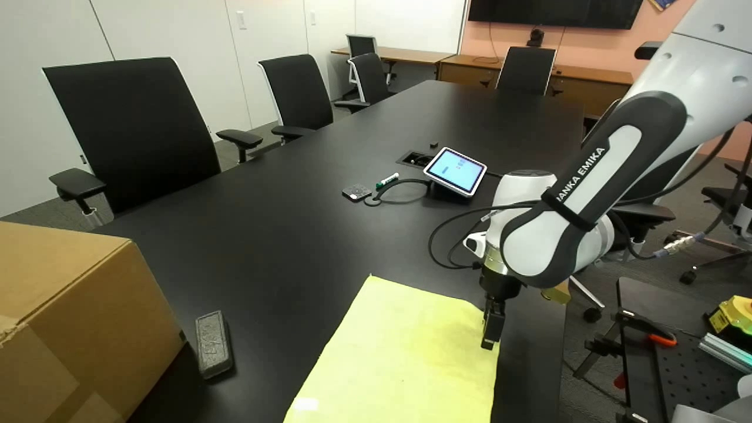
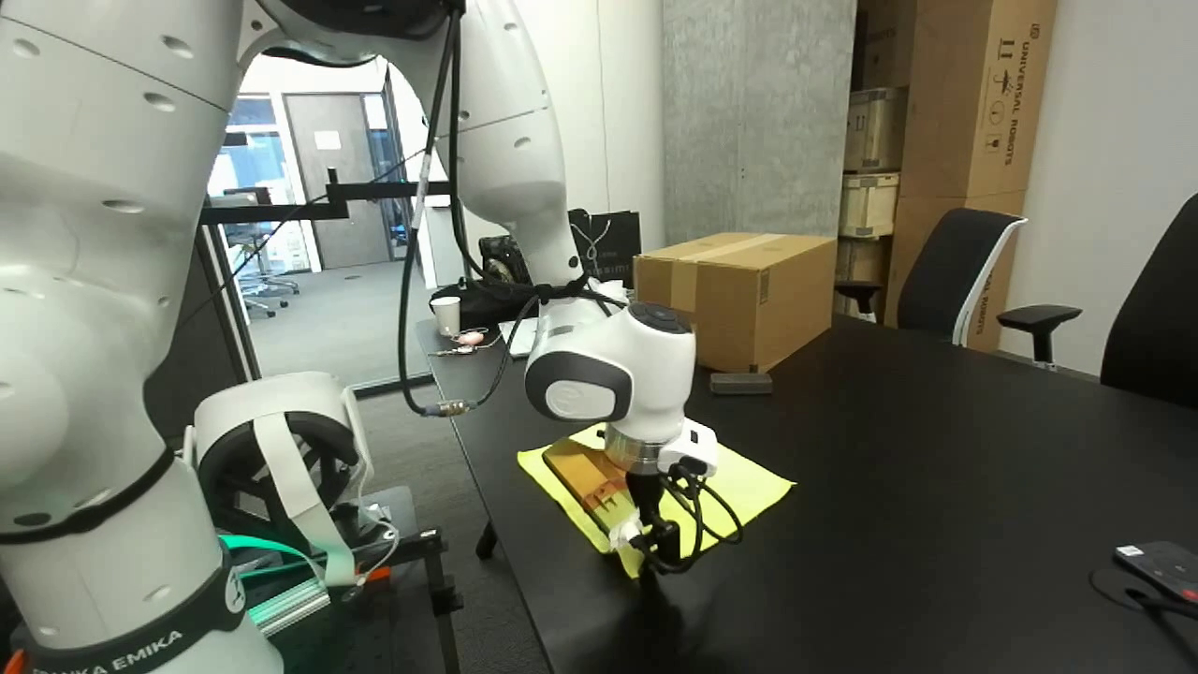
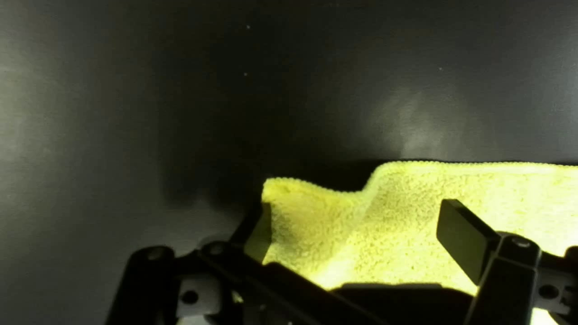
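Note:
A yellow cloth point(image 1: 405, 352) lies spread on the black table, mostly flat. At one corner of it my gripper point(image 1: 491, 330) points down, close to the tabletop. In the wrist view the gripper is open, and the cloth's corner point(image 3: 309, 216) lies between its widely parted fingers. The left finger pad point(image 3: 260, 233) is right at the corner's side edge, while the right finger point(image 3: 463, 238) is over the cloth. A raised wave runs through the fabric near that corner. In exterior view 2 the cloth point(image 2: 736, 489) is partly hidden by the arm.
A cardboard box point(image 1: 91, 317) and a dark eraser-like block point(image 1: 213, 344) are on the table beyond the cloth's side. A tablet point(image 1: 456, 171), a green-capped marker point(image 1: 388, 180) and cables lie farther back. Bare table surrounds the cloth's far edge.

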